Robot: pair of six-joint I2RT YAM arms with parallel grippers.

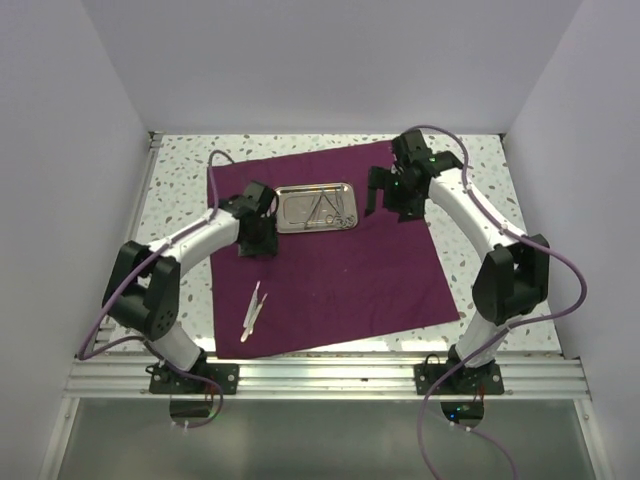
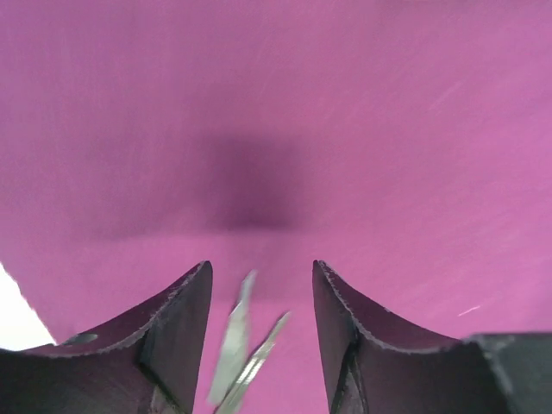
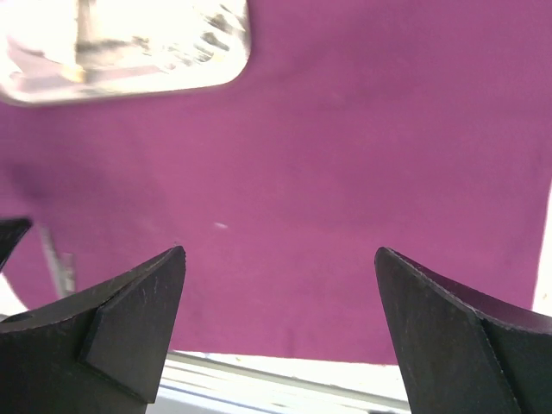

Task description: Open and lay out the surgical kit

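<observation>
A silver tray (image 1: 295,210) lies on the purple cloth, holding scissors-like metal instruments (image 1: 335,208). Two slim scalpel-like tools (image 1: 251,312) lie almost side by side on the cloth's front left. My left gripper (image 1: 258,250) hangs over the cloth, left of the tray and behind these tools. Its fingers (image 2: 179,332) are apart and hold nothing visible; both slim tools (image 2: 231,358) appear beyond them at the bottom of the left wrist view. Right of the tray, my right gripper (image 1: 389,208) is open and empty. The tray's corner (image 3: 220,73) shows upper left in the right wrist view.
The cloth (image 1: 340,290) is bare across its middle and front right. Speckled table (image 1: 470,170) shows around it, and a metal rail (image 1: 320,368) runs along the front. Cloth directly beneath the left gripper is hidden from above.
</observation>
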